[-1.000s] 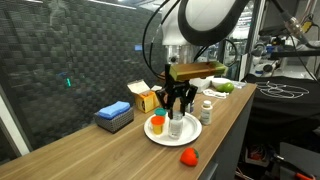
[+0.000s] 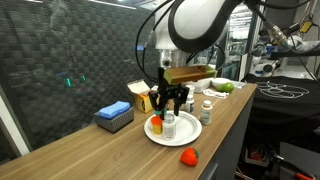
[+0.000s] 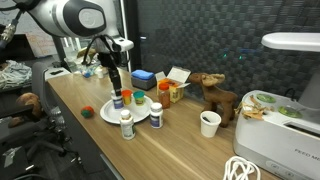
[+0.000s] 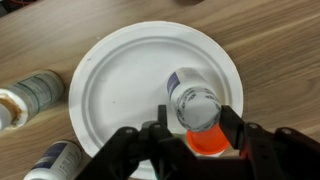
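Observation:
A small white-capped bottle (image 4: 197, 108) stands on the white plate (image 4: 112, 100), beside an orange cup (image 4: 207, 139). In exterior view 1 the same bottle (image 2: 169, 126) is near the plate's front, directly below my gripper (image 2: 171, 97). The wrist view shows dark fingers (image 4: 122, 150) spread apart at the lower edge, with the bottle's cap in front of the gap and nothing visibly pinched. From the other side, my gripper (image 3: 115, 82) hangs just above the bottle (image 3: 118, 101). The exact gap between fingertips and cap is hard to judge.
A teal cup (image 3: 139, 97) shares the plate. Two more bottles (image 3: 127, 124) (image 3: 156, 115) stand beside it, and a red tomato-like object (image 2: 189, 157) lies near the table edge. A blue-topped dark box (image 2: 115, 115) sits behind. Bare wood extends left in exterior view 1.
The bottle under my gripper has shifted slightly left in exterior view 1, and more of its cap shows. My gripper is a little lower. The cups and plate look unmoved.

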